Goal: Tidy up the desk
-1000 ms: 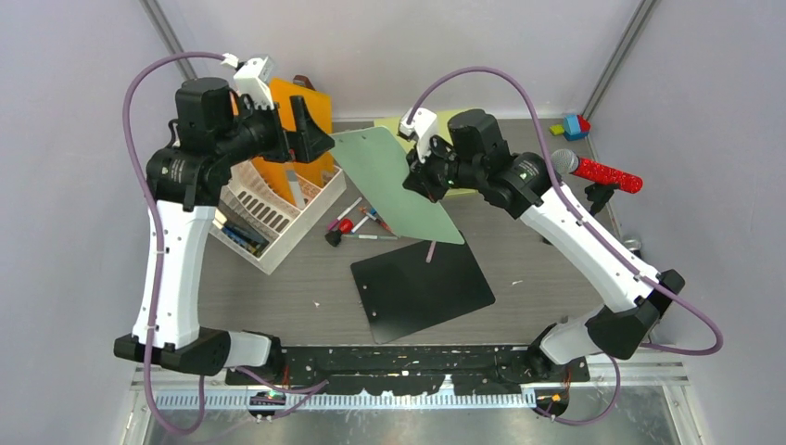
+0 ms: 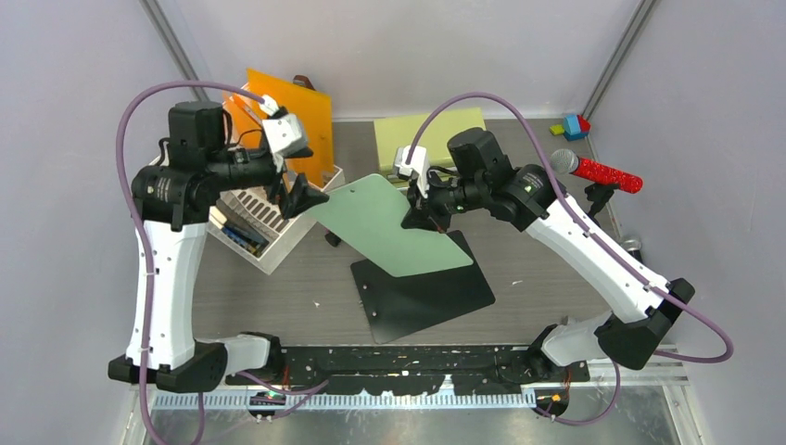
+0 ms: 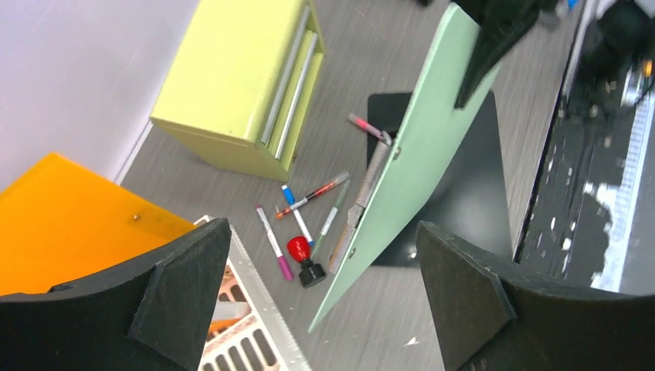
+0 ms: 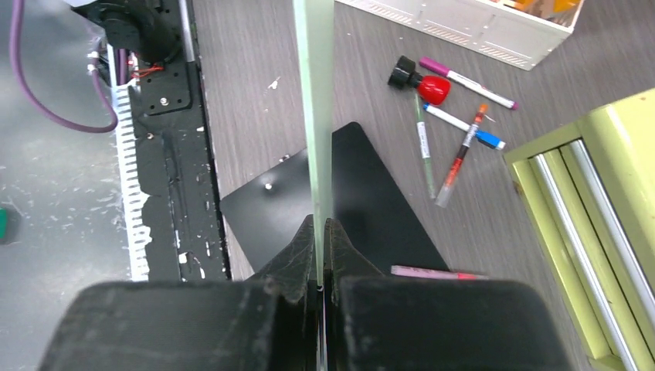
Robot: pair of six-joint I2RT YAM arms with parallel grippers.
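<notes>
A pale green board (image 2: 389,227) hangs tilted over the desk, and my right gripper is shut on its edge. My left gripper stands open; the board's far end lies between its spread fingers in the left wrist view without visible contact. A black board (image 2: 422,301) lies flat below. Pens, among them a purple-capped marker (image 4: 467,83) and a red-and-black one (image 4: 462,154), lie loose with a red-headed stamp (image 4: 421,80). The white organizer (image 2: 295,239) holds an orange board (image 2: 310,116) standing up, and pens.
A yellow-green box (image 3: 220,69) with slots stands at the back. To the right are a red microphone (image 2: 607,174) on a stand and small coloured blocks (image 2: 575,127). Bare desk shows right of the black board.
The green board has come lower and toward the front, still in my right gripper. My left gripper has also moved down and turned. The pens are now covered from above.
</notes>
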